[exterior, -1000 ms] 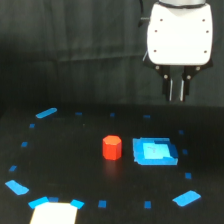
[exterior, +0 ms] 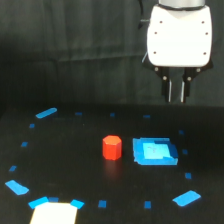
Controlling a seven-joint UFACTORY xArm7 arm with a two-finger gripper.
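Observation:
An orange-red block with a faceted outline stands on the dark table, midway between left and right. To its right, a square of blue tape borders a light blue and whitish patch. High above the table at the upper right hangs the white arm's end, its gripper pointing down over the taped square's side of the view. A gap shows between the two dark fingers, and nothing is visible in it. The gripper is well apart from the block.
Small blue marks and tape strips are spread over the tabletop. At the lower left edge, a pale cream object is cut off by the frame. Bare table surrounds the block, with a dark curtain behind.

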